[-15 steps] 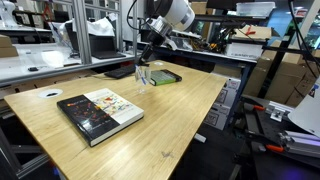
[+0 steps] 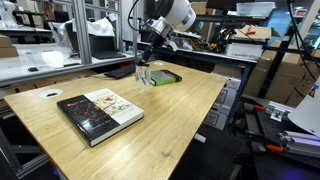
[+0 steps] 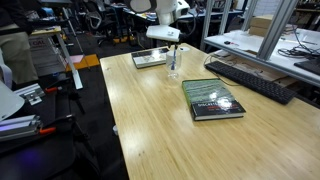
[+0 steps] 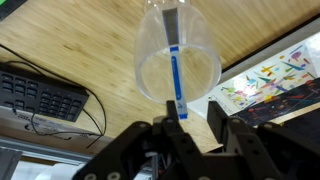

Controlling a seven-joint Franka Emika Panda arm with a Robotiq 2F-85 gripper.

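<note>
A clear cup (image 3: 175,67) stands upright on the wooden table, with a slim blue pen (image 3: 173,59) showing through its wall. Seen from above in the wrist view, the cup (image 4: 205,65) surrounds the blue pen (image 4: 177,75), whose far end is dark. My gripper is part open at the pen's near end; its black fingers (image 4: 155,140) are blurred at the bottom. Exterior view 1 has the cup (image 2: 143,76) below the arm, with my gripper (image 2: 144,62) just over its mouth. The exact contact is too small to make out there.
A dark book with a green pattern (image 3: 213,99) lies near the cup, and a white-and-black book or box (image 2: 100,115) lies in exterior view 1. A keyboard (image 3: 251,83) and its cable are close behind. The table's near part (image 3: 150,135) is clear.
</note>
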